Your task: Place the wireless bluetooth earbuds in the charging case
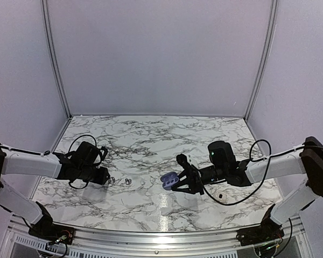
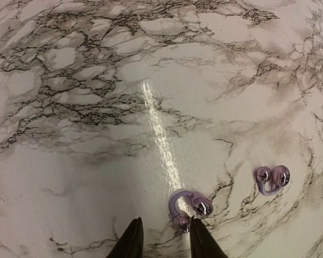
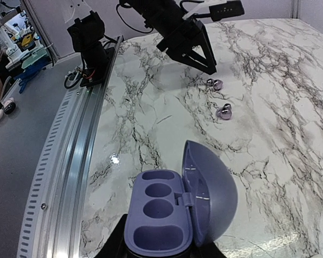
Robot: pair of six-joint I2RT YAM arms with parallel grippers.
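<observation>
Two purple earbuds lie on the marble table: a nearer one [image 2: 189, 207] just beyond my left gripper's fingertips, another [image 2: 274, 177] to its right. My left gripper is open above the table with nothing between its fingers. My right gripper [image 1: 180, 185] is shut on the lavender charging case [image 3: 159, 215], whose lid stands open, showing empty compartments; in the right wrist view the fingers are mostly hidden beneath it.
The marble table [image 1: 151, 134] is clear at the back and middle. A small pale object [image 1: 220, 196] lies near the right arm. A metal rail [image 1: 161, 236] runs along the front edge.
</observation>
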